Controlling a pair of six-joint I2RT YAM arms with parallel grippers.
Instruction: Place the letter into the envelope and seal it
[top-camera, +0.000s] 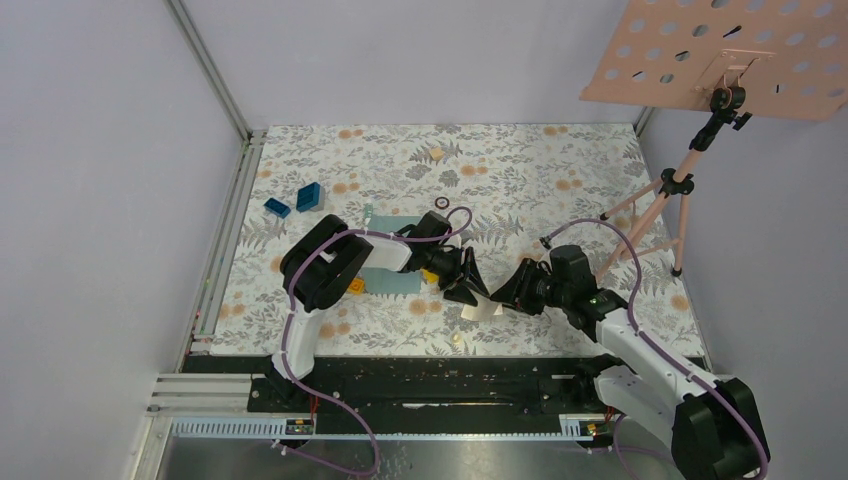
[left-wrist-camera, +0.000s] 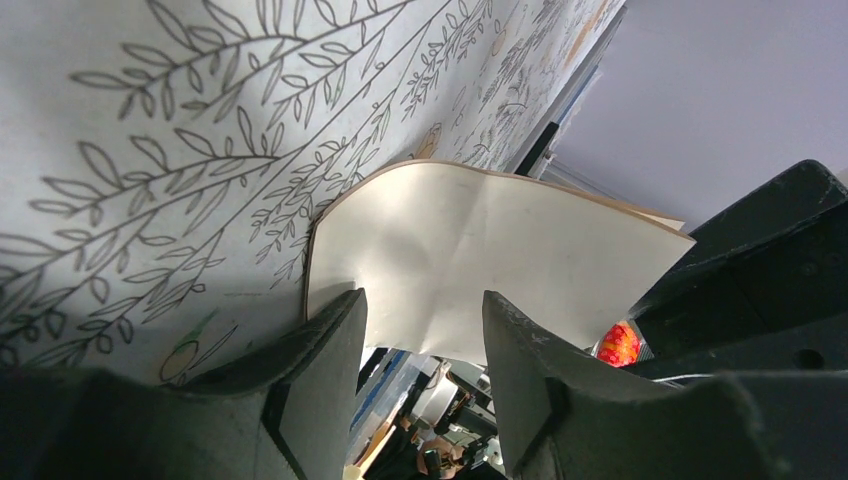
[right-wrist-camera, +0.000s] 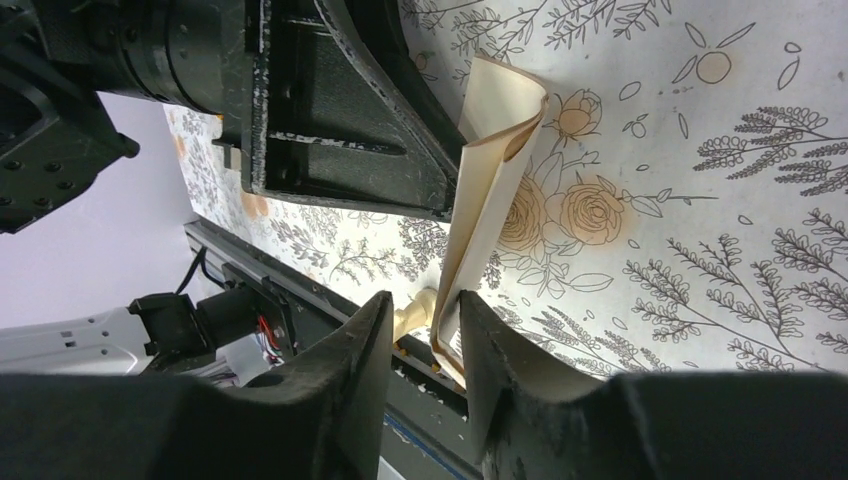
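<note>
A cream paper piece (top-camera: 482, 312) with brownish edges lies at the table's front, between my two grippers. In the right wrist view its folded layers (right-wrist-camera: 490, 170) stand on edge, gaping at the top; I cannot tell letter from envelope. My left gripper is part open, with the paper's broad face (left-wrist-camera: 430, 240) crossing beyond the gap. My right gripper stands open around the paper's edge, which runs close along one of its fingers (right-wrist-camera: 472, 320). The left gripper's black body (right-wrist-camera: 350, 120) reaches up against the paper's other side.
A teal mat (top-camera: 395, 281) lies partly under the left arm, near yellow pieces (top-camera: 356, 286). Blue boxes (top-camera: 311, 196) sit at the back left, a dark ring (top-camera: 441, 202) behind the mat. A pale small item (top-camera: 457, 338) lies near the front edge. The back right has a pink tripod stand on it.
</note>
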